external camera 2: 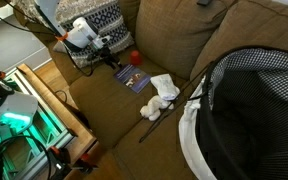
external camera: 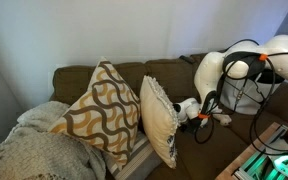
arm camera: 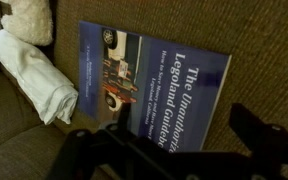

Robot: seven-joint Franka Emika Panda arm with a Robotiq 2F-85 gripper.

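Note:
A blue guidebook [arm camera: 184, 90] about Legoland, with a vehicle picture on its cover, lies flat on the brown couch. My gripper is open above its lower part, one dark finger at either side and nothing held between them. In exterior view 2 the book [external camera 2: 131, 77] lies near my gripper [external camera 2: 113, 63], whose fingers are too small there to make out. Next to the book, a folded white cloth [arm camera: 34, 75] and a cream plush thing [arm camera: 28, 20] rest on the couch. A red object [external camera 2: 135, 58] stands behind the book.
A black mesh basket [external camera 2: 264, 90] and a thin dark stick [external camera 2: 172, 117] occupy the couch's other side. Patterned pillows [external camera: 101, 110] lean on the backrest, with a grey blanket [external camera: 44, 155] beside them. The seat in front of the book is clear.

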